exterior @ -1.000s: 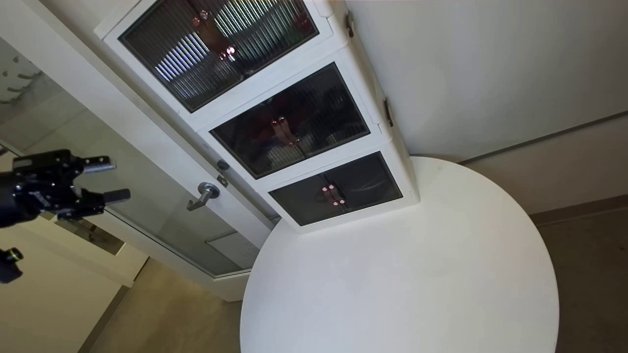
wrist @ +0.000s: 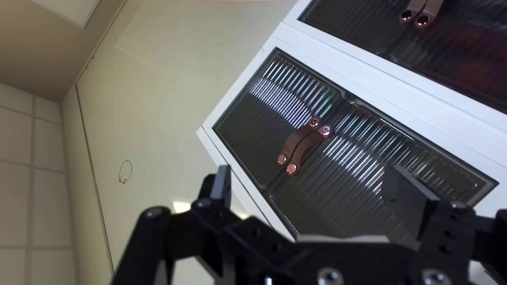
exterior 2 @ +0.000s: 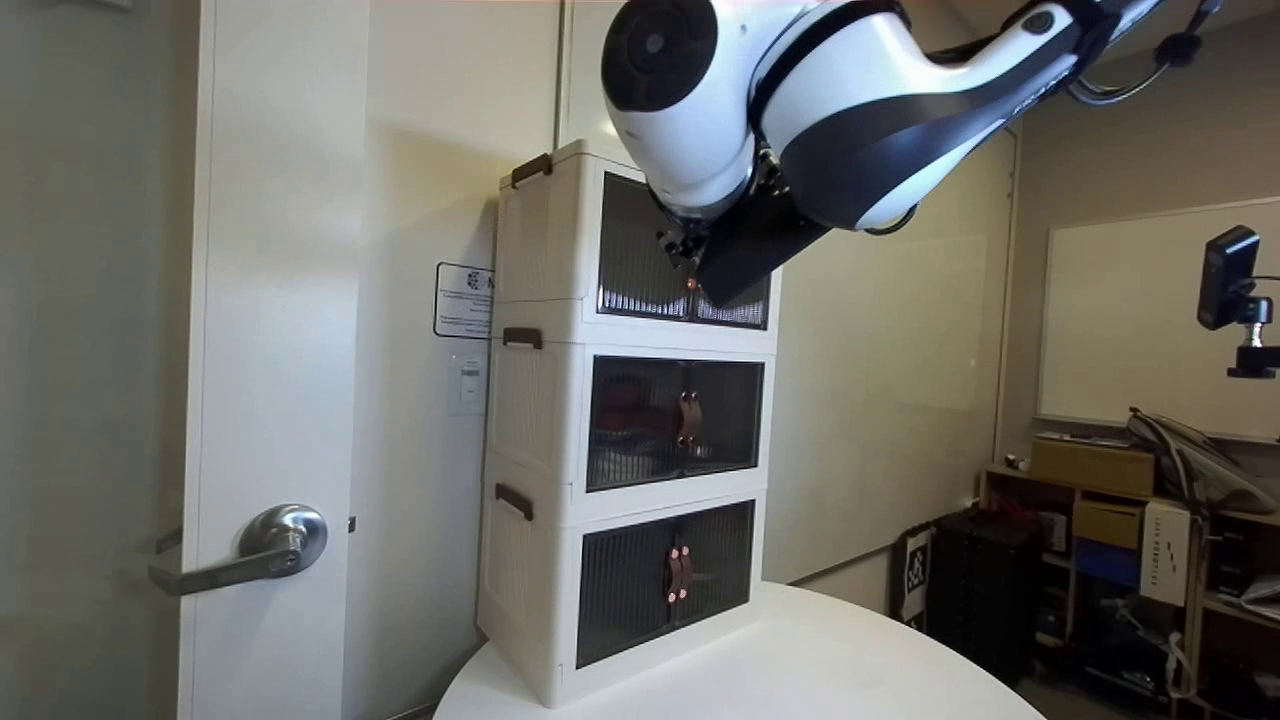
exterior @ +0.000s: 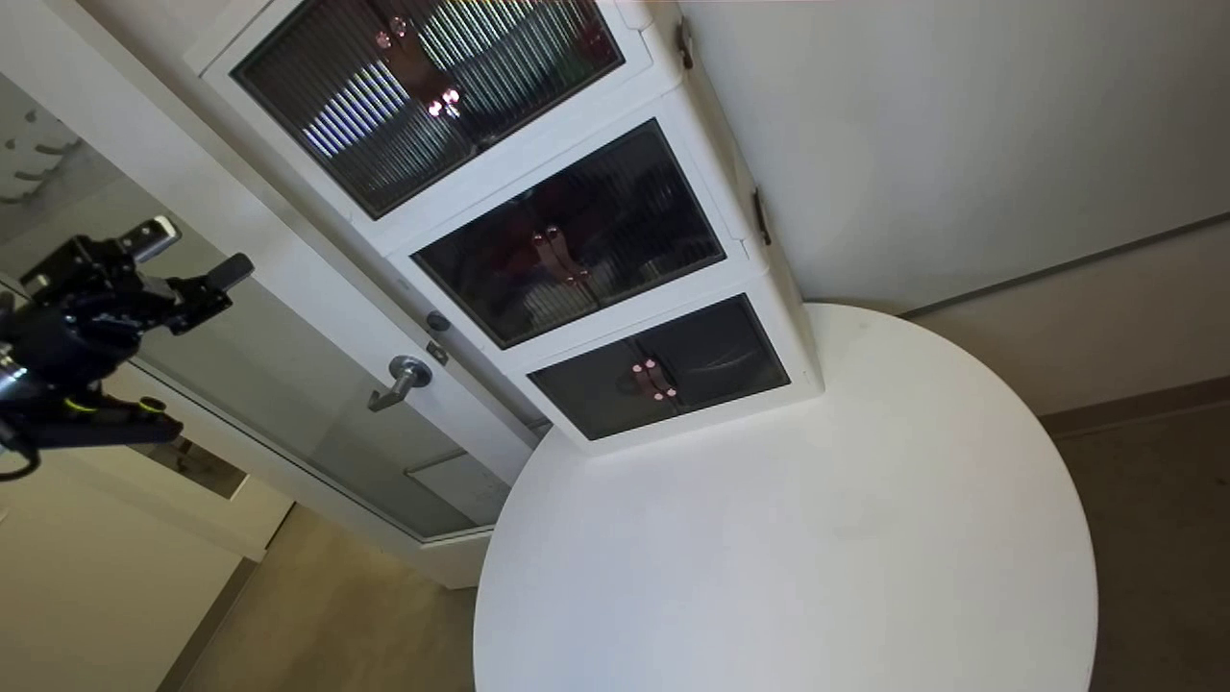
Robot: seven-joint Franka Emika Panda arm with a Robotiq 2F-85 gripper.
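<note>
A white cabinet of three stacked units stands on a round white table, its dark ribbed doors all shut. In the wrist view the top unit's paired brown handles lie beyond my fingertips, a gap away. My gripper is open with nothing between its fingers, in front of the cabinet and apart from it. The middle unit's handles and the bottom unit's handles hang at the meeting line of their doors. In exterior view 2 the arm mostly hides my gripper and part of the top doors.
The white table has a bare top in front of the cabinet. A door with a metal lever handle stands beside the cabinet. Shelves with boxes are at the back right, well away.
My gripper has risen in exterior view 1 and turned, its fingers now angled upward. It stays open. The cabinet and its doors look the same.
</note>
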